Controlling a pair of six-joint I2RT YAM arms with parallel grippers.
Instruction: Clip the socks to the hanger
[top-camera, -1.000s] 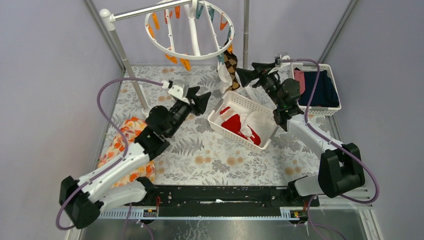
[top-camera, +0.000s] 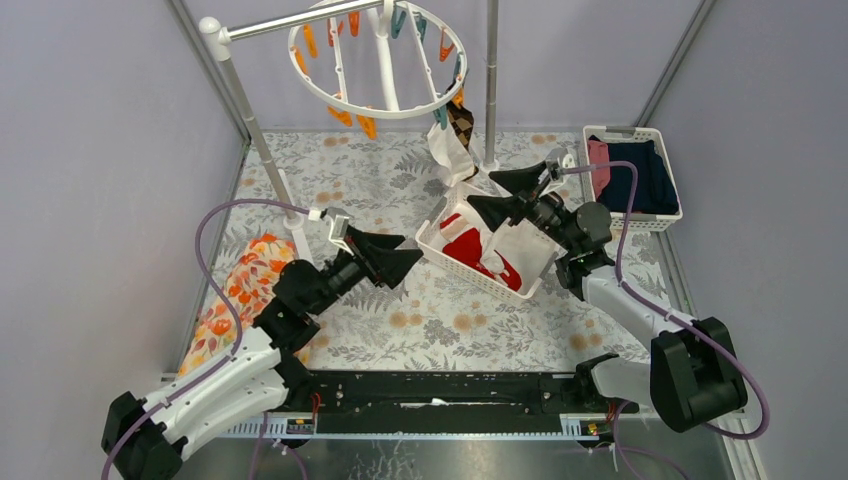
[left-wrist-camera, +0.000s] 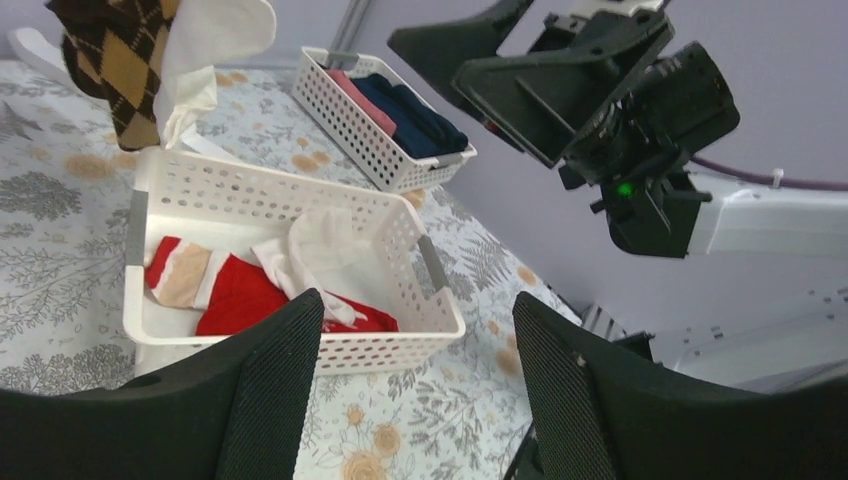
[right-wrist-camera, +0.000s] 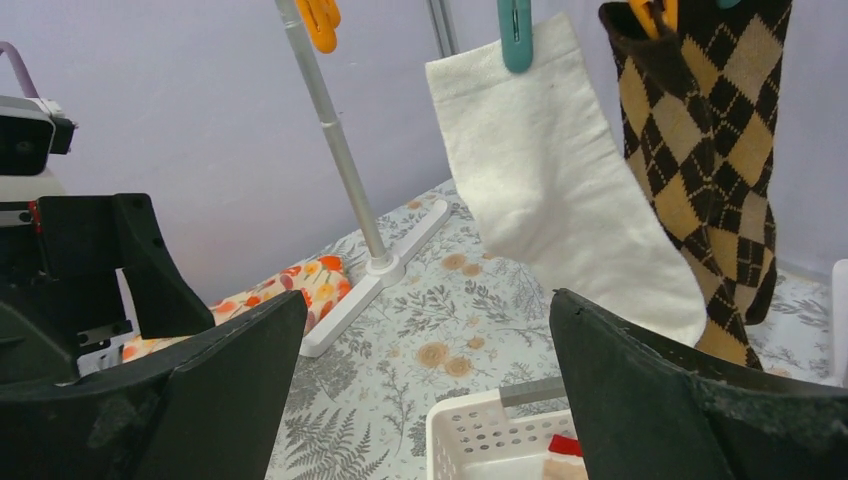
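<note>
The round white hanger (top-camera: 385, 112) hangs at the top of the top view, with orange and teal clips around its ring. A white sock (right-wrist-camera: 560, 170) hangs from a teal clip (right-wrist-camera: 516, 35). Beside it a brown-and-tan argyle sock (right-wrist-camera: 700, 170) hangs by clips too. Red-and-white socks (left-wrist-camera: 240, 296) and a white one (left-wrist-camera: 325, 245) lie in the white basket (top-camera: 470, 285). Open and empty, my left gripper (top-camera: 405, 262) stands left of that basket. My right gripper (top-camera: 482, 196) is over the basket's far right part, also open and empty, in front of the hanging socks.
At the back right stands a second white basket (top-camera: 650, 220) with pink and dark blue cloth. An orange floral cloth (top-camera: 245, 290) lies at the left near the hanger's stand pole (top-camera: 250, 110). The floor in front of the middle basket is clear.
Both arms have moved back and down from the hanger, the left one most clearly. The two hanging socks have swung about, and the ring has shifted slightly.
</note>
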